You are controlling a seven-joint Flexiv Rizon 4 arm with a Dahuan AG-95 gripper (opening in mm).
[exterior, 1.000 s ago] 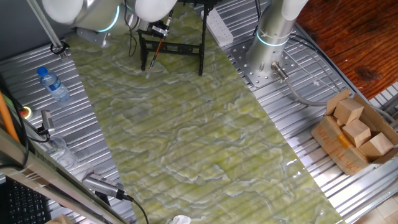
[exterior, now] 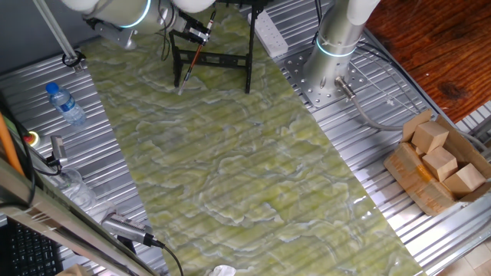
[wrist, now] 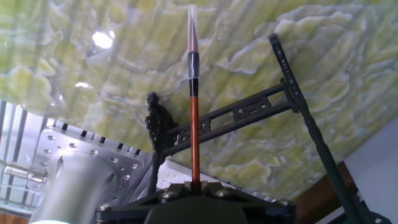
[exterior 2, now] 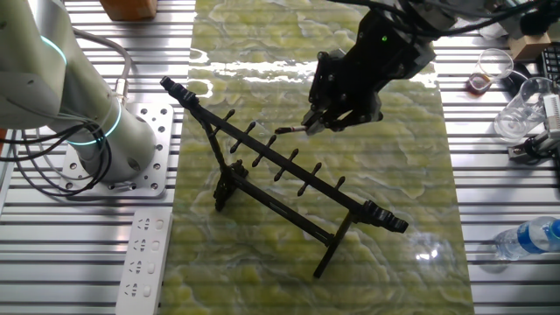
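Observation:
A brush with a reddish-brown handle (wrist: 194, 130), a dark ferrule and a pale tip is gripped by my gripper, its fingers shut around the handle. In exterior view 1 the brush (exterior: 196, 60) slants down from the gripper (exterior: 201, 34), overlapping the black rack. Exterior view 2 shows the gripper (exterior 2: 322, 122) above the rack's far side, the brush (exterior 2: 291, 129) seen nearly end-on. The black rack (exterior 2: 289, 164) stands on the mat with several small pegs along its top bar; none carries a brush. Whether brush and rack touch, I cannot tell.
A green marbled mat (exterior: 230, 169) covers the middle and is mostly clear. A white power strip (exterior: 268, 34) lies beside the rack, close to a robot base (exterior: 322, 77). A water bottle (exterior: 66, 104) stands left; a cardboard box (exterior: 418, 180) of wooden blocks sits right.
My gripper has shifted slightly right in exterior view 1, the brush tilting a little with it, and the arm's links have swung upward in the picture. The brush stays gripped; the rack has not moved.

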